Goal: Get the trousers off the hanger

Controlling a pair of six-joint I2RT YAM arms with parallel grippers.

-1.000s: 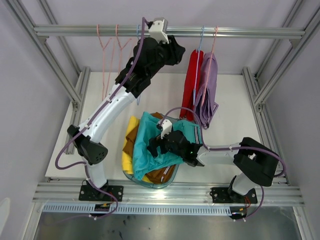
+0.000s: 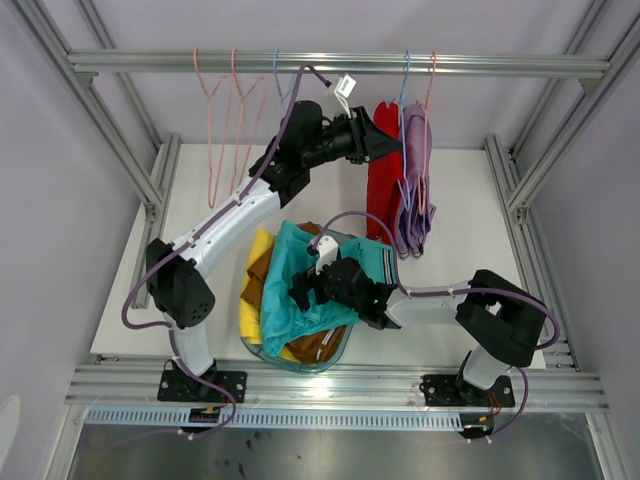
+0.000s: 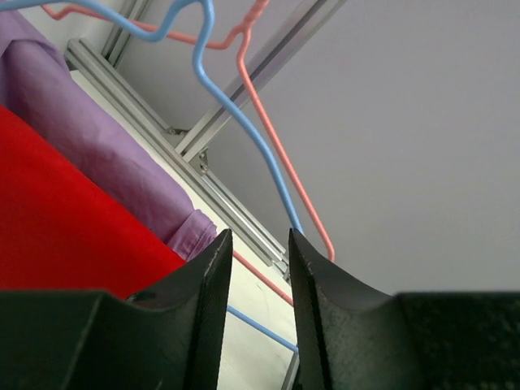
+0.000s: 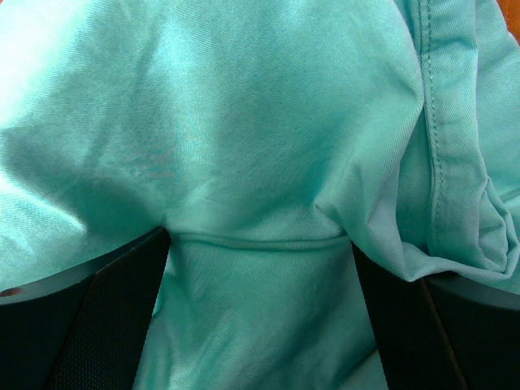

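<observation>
Red trousers (image 2: 382,170) hang on a blue hanger (image 3: 248,122), with purple trousers (image 3: 97,154) on a pink hanger (image 3: 276,138) beside them. My left gripper (image 2: 385,140) is open beside the upper part of the red trousers, its fingertips close to both hangers in the left wrist view. Low in the top view, my right gripper (image 2: 310,285) rests in turquoise cloth (image 4: 244,122) in the basket; its fingers are apart, their tips partly covered by folds.
Empty pink hangers (image 2: 210,140) and a blue one hang left on the rail (image 2: 500,62). The basket (image 2: 310,368) also holds yellow and brown clothes. The white board (image 2: 470,210) is bare at the right.
My left gripper has moved right and down toward the hanging trousers, which appear slightly shifted. The right arm has moved only slightly.
</observation>
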